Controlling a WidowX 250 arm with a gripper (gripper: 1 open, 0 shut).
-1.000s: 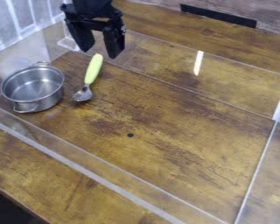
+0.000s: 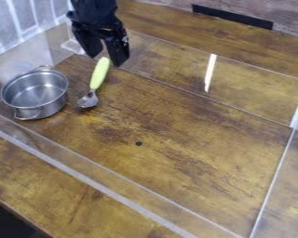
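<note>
A black robot gripper (image 2: 108,43) hangs at the top left, open, above and behind a spoon (image 2: 97,81) with a pale yellow-green handle and a metal bowl end. The spoon lies on the wooden table (image 2: 201,139). To its left stands a steel pot (image 2: 34,93) with small side handles. Nothing shows between the fingers.
Clear plastic strips or walls border the work area along the back, right and front left. A thin white strip (image 2: 210,72) is at the back right. The middle and right of the table are bare.
The gripper has shifted and turned slightly above the back left, its fingers now a little further left. The spoon and pot have not moved.
</note>
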